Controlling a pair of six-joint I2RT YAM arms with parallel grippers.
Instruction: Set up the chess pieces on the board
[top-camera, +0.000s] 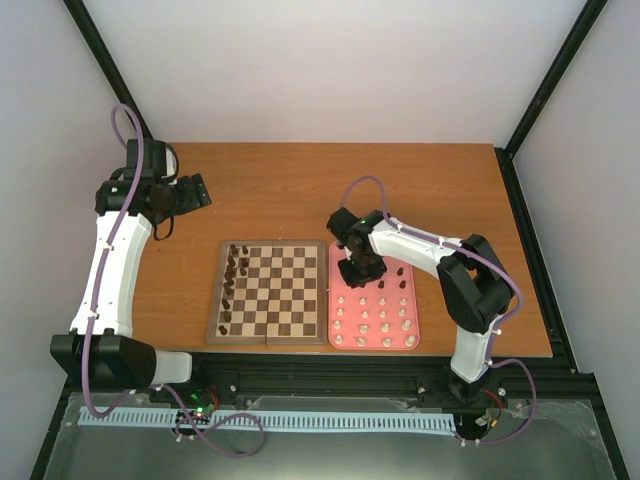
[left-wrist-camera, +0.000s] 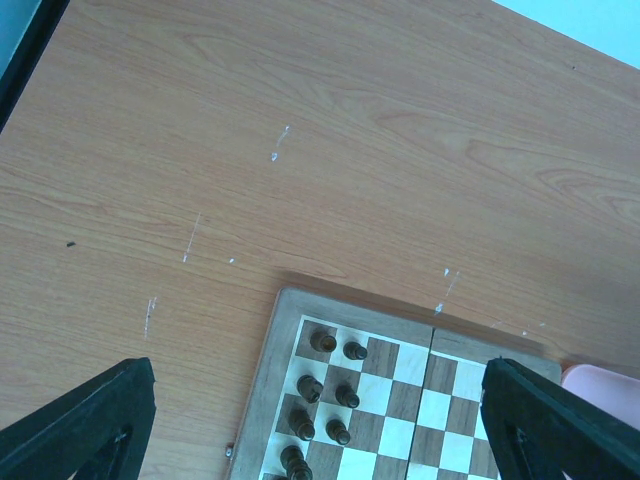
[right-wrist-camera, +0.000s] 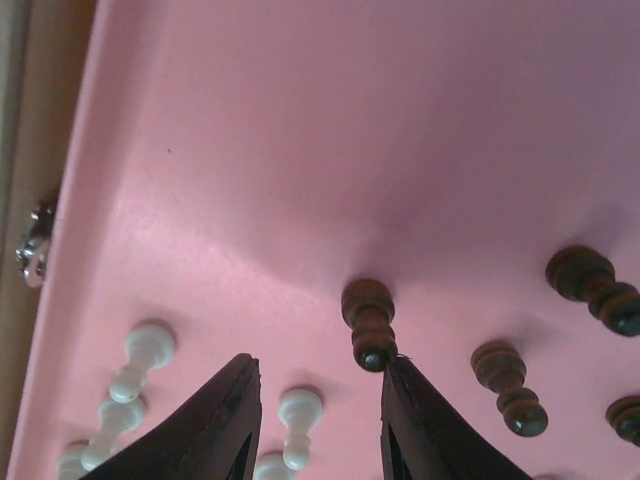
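The wooden chess board (top-camera: 287, 341) lies left of a pink tray (top-camera: 412, 300). Several dark pieces stand along the board's left edge, among them a dark piece (left-wrist-camera: 323, 341) at its far corner. In the right wrist view, a dark pawn (right-wrist-camera: 369, 312) stands on the tray by the tip of my right finger (right-wrist-camera: 405, 405), not enclosed. My right gripper is part open above the tray, nothing between its fingers. White pieces (right-wrist-camera: 299, 420) stand on the tray too. My left gripper hangs open and empty over the table, off the board's far left corner.
A few more dark pawns (right-wrist-camera: 510, 388) stand to the right on the tray. A metal clasp (right-wrist-camera: 35, 243) sits on the board's side near the tray wall. The table (top-camera: 330, 185) behind the board and tray is clear.
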